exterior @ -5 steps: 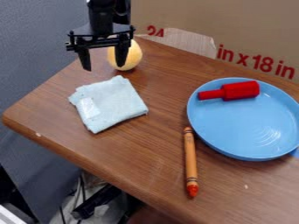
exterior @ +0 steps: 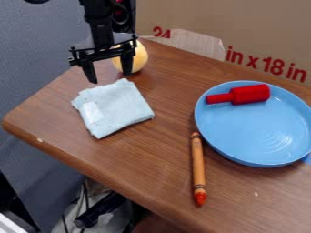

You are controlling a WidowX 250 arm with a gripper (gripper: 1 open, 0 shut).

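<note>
My black gripper (exterior: pixel 109 67) hangs at the upper left, open, its two fingers apart above a folded pale blue cloth (exterior: pixel 112 108) on the wooden table. A yellow ball (exterior: pixel 140 58) sits just behind it, partly hidden by the gripper. At the right, a red cylindrical object (exterior: pixel 249 94) rests on a blue plate (exterior: pixel 253 136). An orange crayon-like stick (exterior: pixel 198 168) lies upright in the view, left of the plate.
A cardboard box (exterior: pixel 225 27) stands along the back. The table (exterior: pixel 127 168) has clear room at the centre and front left; its left edge drops to the floor.
The gripper has moved a little downward in the view, toward the cloth. The objects on the table are unchanged.
</note>
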